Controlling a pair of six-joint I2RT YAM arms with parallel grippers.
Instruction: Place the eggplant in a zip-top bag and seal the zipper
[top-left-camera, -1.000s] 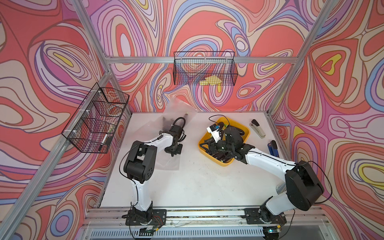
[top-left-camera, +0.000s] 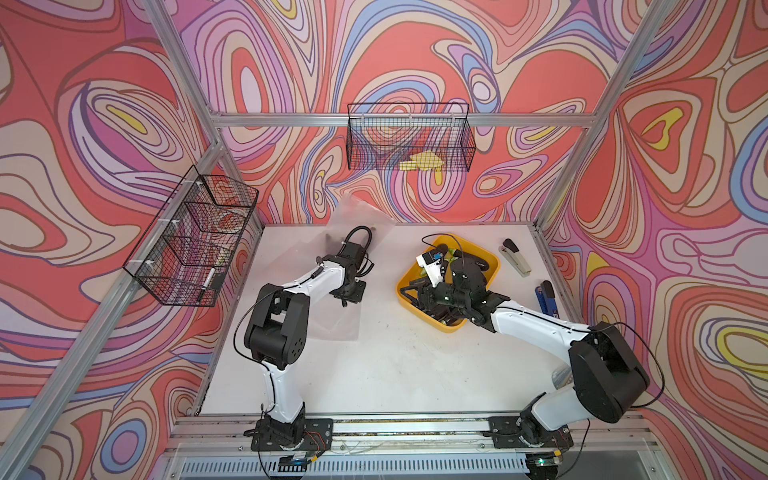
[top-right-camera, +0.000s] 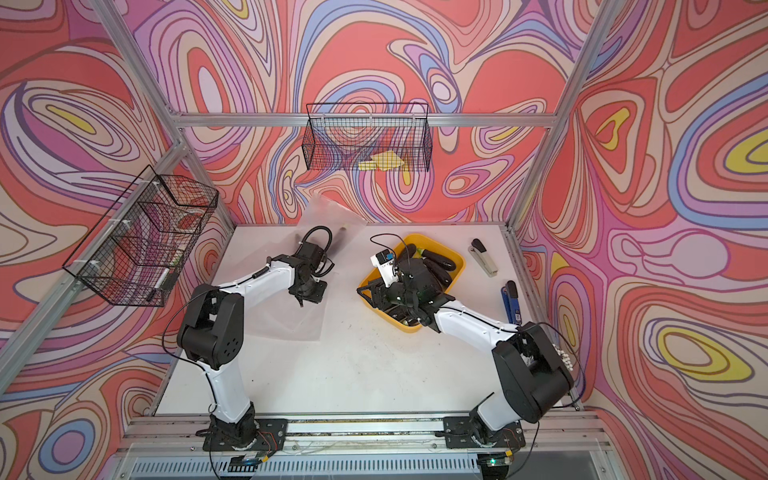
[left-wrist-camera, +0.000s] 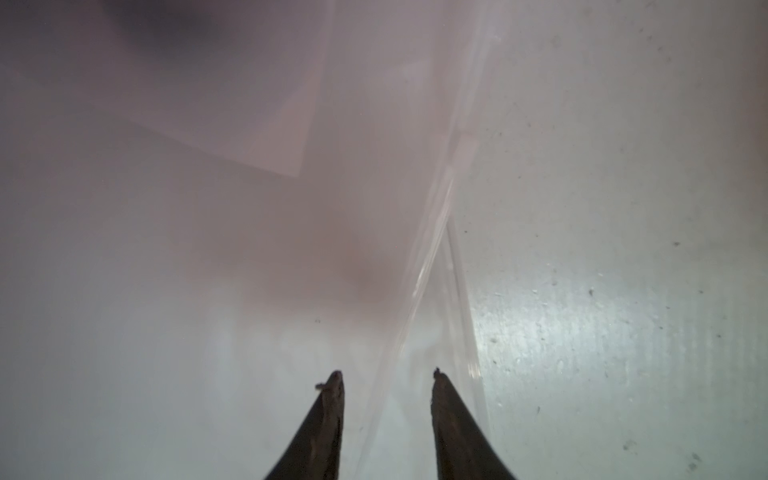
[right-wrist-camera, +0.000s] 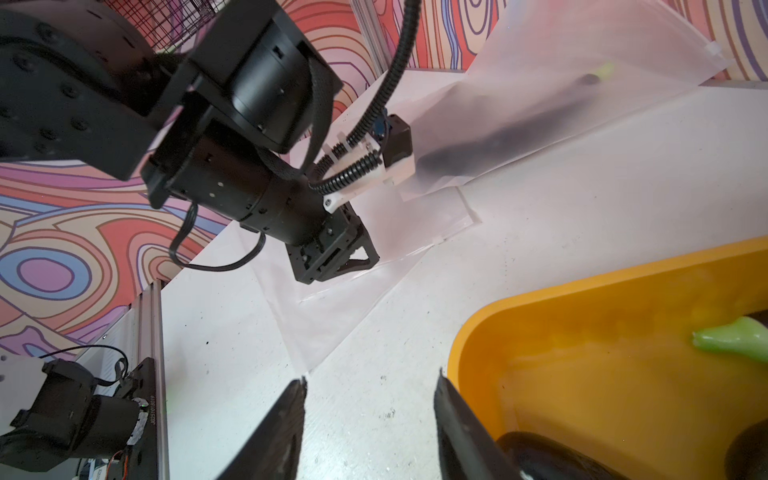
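A translucent zip top bag (right-wrist-camera: 512, 120) with a dark eggplant (right-wrist-camera: 512, 140) showing through it stands at the back left of the table. In front of it another clear bag lies flat, its edge strips (left-wrist-camera: 424, 272) visible in the left wrist view. My left gripper hangs open over this flat bag, nothing held between its fingers. Above the yellow bin, my right gripper is open and empty. Whether the left fingertips touch the plastic is hard to tell.
The yellow bin (right-wrist-camera: 608, 280) holds several eggplants (top-right-camera: 436, 258). To its right lie a stapler (top-left-camera: 514, 257) and a blue-handled tool (top-left-camera: 547, 297). Wire baskets hang at the left (top-left-camera: 192, 240) and back (top-left-camera: 410, 144). The front middle of the table is bare.
My left gripper has shifted slightly toward the back of the table over the flat bag. The right arm has barely moved.
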